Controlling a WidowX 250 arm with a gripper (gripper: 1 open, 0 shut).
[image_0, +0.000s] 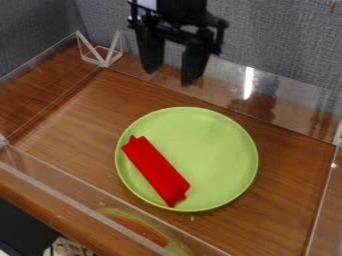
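A green plate (214, 150) lies on the wooden table, with a long red object (156, 172) resting on its left part, angled from upper left to lower right. My black gripper (173, 55) hangs above the back of the table, behind and above the plate, with its two dark fingers apart and nothing visible between them.
A clear triangular corner brace stands at the back left. Clear panels edge the table (74, 120) at front and back, and a grey wall is behind. The left and right parts of the table are bare.
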